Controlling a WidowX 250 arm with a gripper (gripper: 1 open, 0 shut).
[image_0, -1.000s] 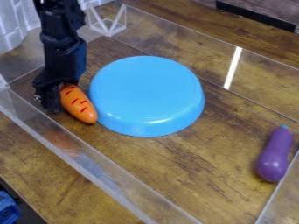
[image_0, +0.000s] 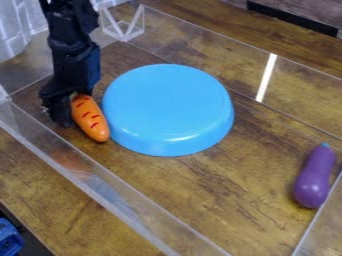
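Note:
The black gripper reaches down at the left of the camera view, its lower end at the upper end of an orange toy carrot, just left of a blue upside-down round plate or lid. Its fingertips are dark and partly hidden by the carrot, so I cannot tell whether they are shut on it.
A purple toy eggplant lies at the right. Clear walls border the wooden floor at the left, front and right. The middle right of the floor is free.
The carrot and gripper appear to have shifted very slightly; otherwise the view is the same.

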